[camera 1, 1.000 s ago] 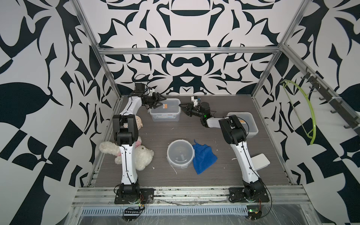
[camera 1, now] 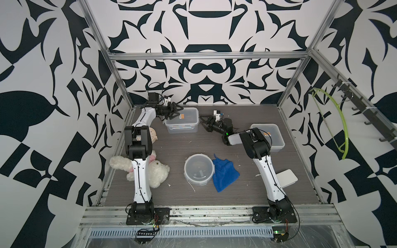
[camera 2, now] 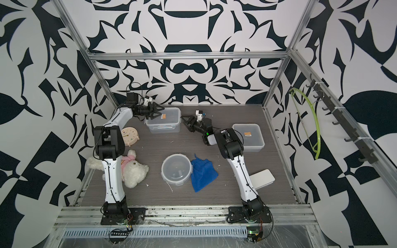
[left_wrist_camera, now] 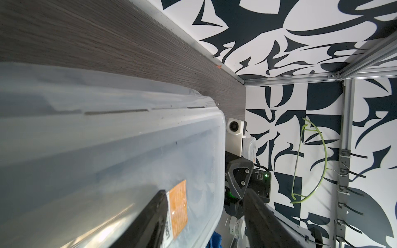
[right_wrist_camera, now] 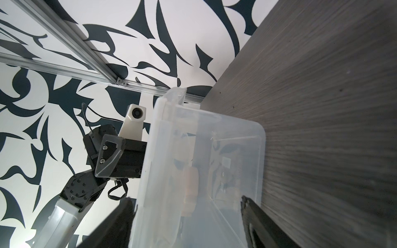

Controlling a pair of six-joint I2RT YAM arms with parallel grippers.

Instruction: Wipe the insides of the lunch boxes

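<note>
A clear lidded lunch box (camera 1: 188, 119) with an orange label stands at the back centre-left. My left gripper is at its left part, fingertips apart over the lid; what lies between them is unclear. My right gripper stands open at the box's right end, facing its translucent wall. A second rectangular box (camera 2: 252, 138) stands on the right and a round container (camera 1: 198, 167) at front centre. The blue cloth (camera 1: 224, 175) lies beside the round container.
A white plush toy (camera 1: 158, 173) and a round wooden piece (camera 2: 130, 134) lie on the left. A white flat item (camera 2: 261, 178) lies at front right. The table (camera 1: 198, 144) is clear between the back box and round container.
The right gripper has shifted slightly lower and toward the front beside the back box. The left gripper and box have barely moved.
</note>
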